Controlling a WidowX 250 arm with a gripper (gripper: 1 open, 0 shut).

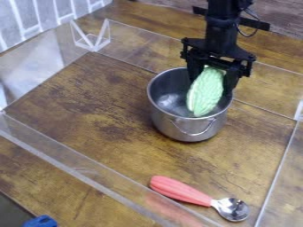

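Observation:
A long pale green vegetable, like a cabbage [208, 93], stands tilted inside the steel pot [175, 124] at the right of the wooden table. My black gripper [218, 66] is over the back of the pot, around the top end of the vegetable. Its fingertips are too dark and overlapped to tell whether they grip it.
A spoon with a pink handle [183, 191] lies in front of the pot. Clear plastic walls surround the wooden surface [77, 129], whose left part is clear. A blue object [39, 221] is at the bottom left corner.

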